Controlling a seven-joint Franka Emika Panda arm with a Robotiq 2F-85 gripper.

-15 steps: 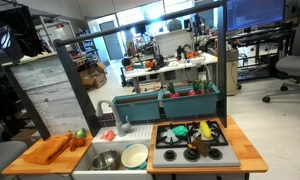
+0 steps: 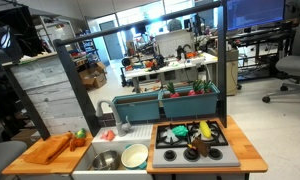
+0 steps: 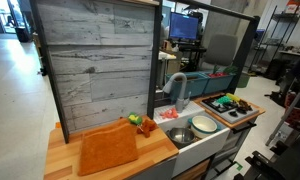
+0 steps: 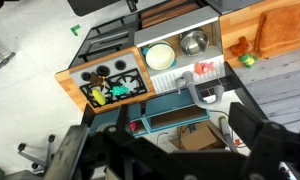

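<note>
In the wrist view my gripper looks down from high above the toy kitchen, its dark fingers spread apart with nothing between them. On the stove [image 2: 170, 155] rest a green item [image 2: 180, 130], a yellow item [image 2: 205, 130] and a brown one [image 2: 198, 146]. The sink holds a metal bowl [image 2: 106, 160] and, beside it, a cream bowl [image 2: 136, 155]. An orange towel [image 3: 108, 147] lies flat on the wooden counter. By its corner sit a green item [image 3: 135, 120] and an orange-red one [image 3: 146, 126].
A grey faucet [image 3: 172, 80] rises behind the sink. Blue bins [image 2: 190, 104] with red and green things line the back. A white plank wall [image 3: 100, 65] and dark frame posts bound the counter. Bare wood [image 2: 240, 150] shows right of the stove.
</note>
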